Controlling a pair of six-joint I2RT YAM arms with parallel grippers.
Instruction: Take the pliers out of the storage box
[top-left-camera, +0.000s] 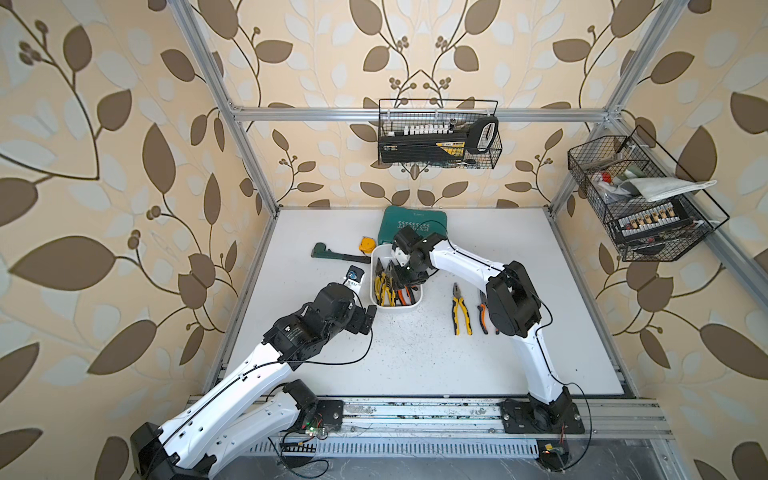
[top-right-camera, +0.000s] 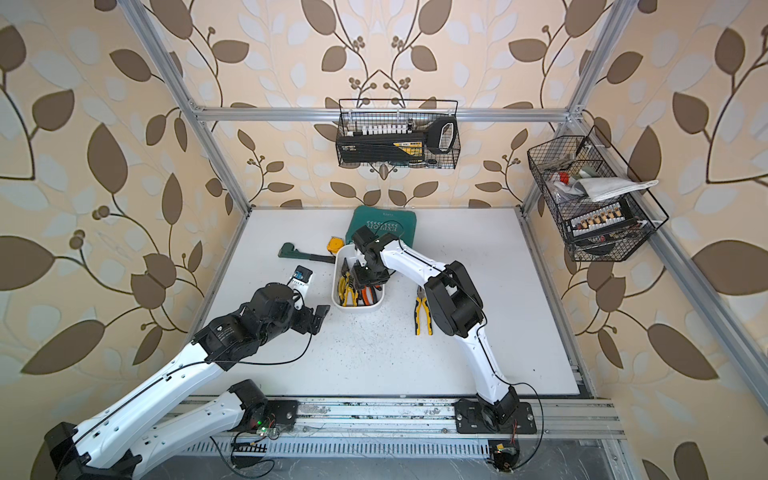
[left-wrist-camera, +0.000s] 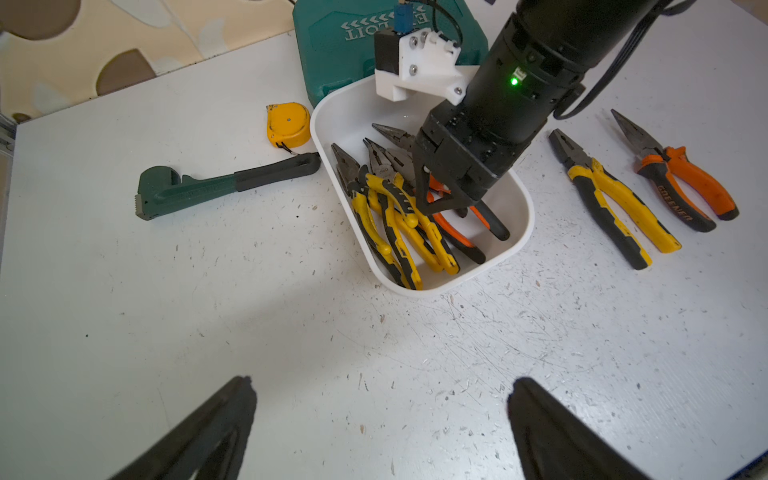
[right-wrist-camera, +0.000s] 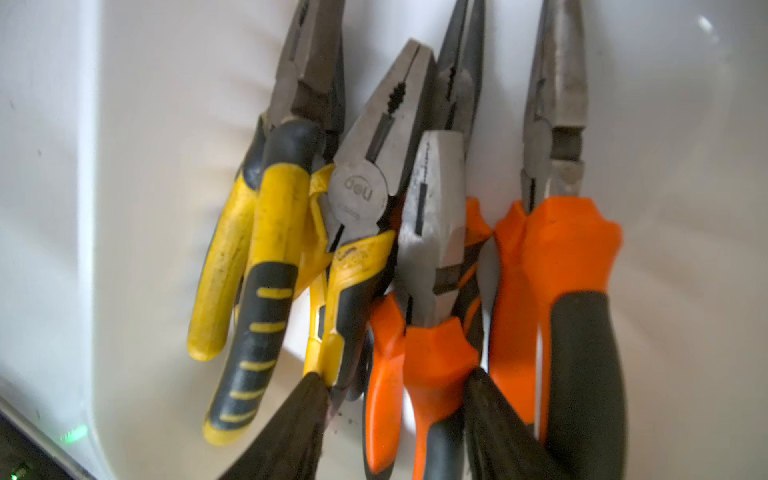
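Note:
The white storage box (left-wrist-camera: 336, 108) holds several pliers with yellow-black and orange-black handles. My right gripper is down inside it, part open around an orange-handled pair (right-wrist-camera: 432, 232); whether its fingers touch that pair I cannot tell. Two pliers lie outside on the table, right of the box: a yellow-black pair (left-wrist-camera: 632, 212) and an orange-black pair (left-wrist-camera: 696, 184). My left gripper stands open and empty over the table, front left of the box.
A green pipe wrench (left-wrist-camera: 188, 192) and yellow tape measure (left-wrist-camera: 288, 124) lie left of the box, a green case (left-wrist-camera: 328, 48) behind it. Wire baskets (top-left-camera: 440, 136) hang on the frame. The front table (left-wrist-camera: 320, 344) is clear.

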